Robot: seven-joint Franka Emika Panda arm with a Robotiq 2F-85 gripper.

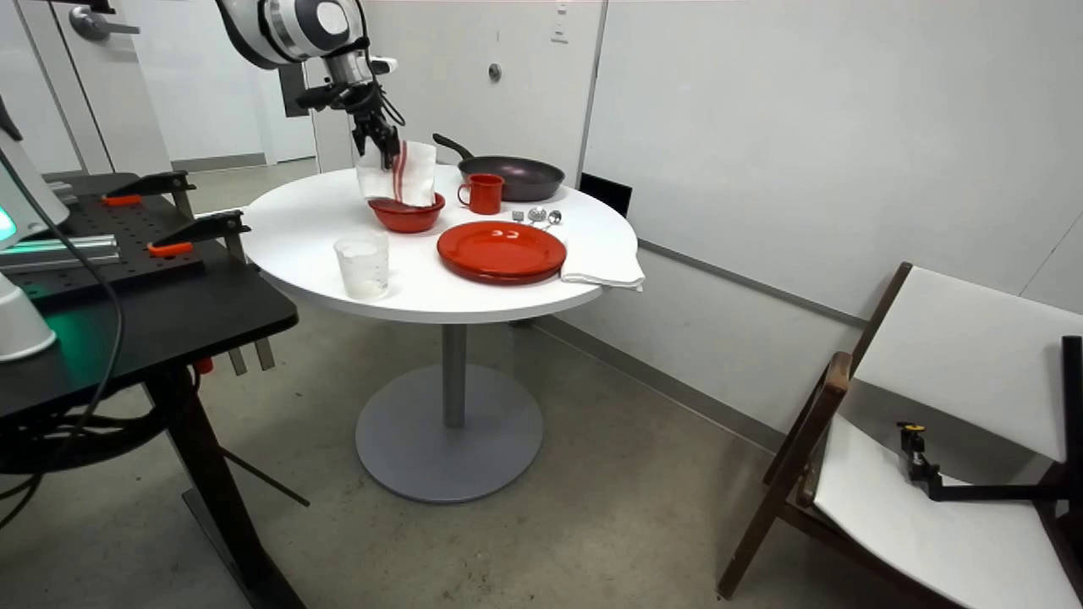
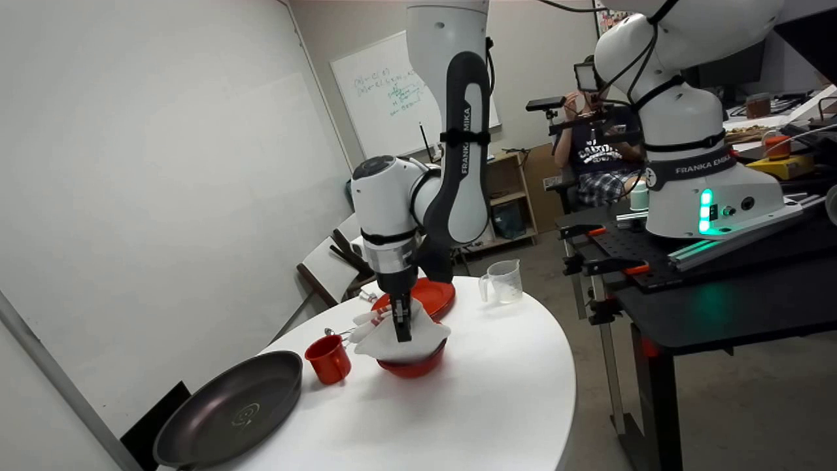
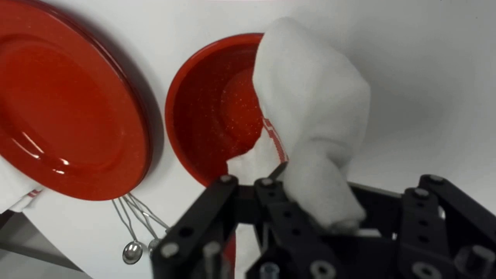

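Note:
A white cloth with red stripes [image 1: 414,171] hangs bunched from my gripper [image 1: 387,158], which is shut on it, over the red bowl [image 1: 409,216]. In the wrist view the cloth [image 3: 311,93] drapes across the right part of the bowl [image 3: 204,111], and its folds hide part of my fingers. The bowl's left inside shows bare red. From the other side, the lower part of the cloth [image 2: 392,341] still reaches down to the bowl's rim [image 2: 416,367].
A red mug [image 1: 484,194] and a dark frying pan [image 1: 518,178] stand behind the bowl. Stacked red plates [image 1: 503,249], silver utensils [image 1: 537,215], a folded white cloth [image 1: 604,264] and a clear measuring cup [image 1: 362,266] occupy the front. The table's left side is clear.

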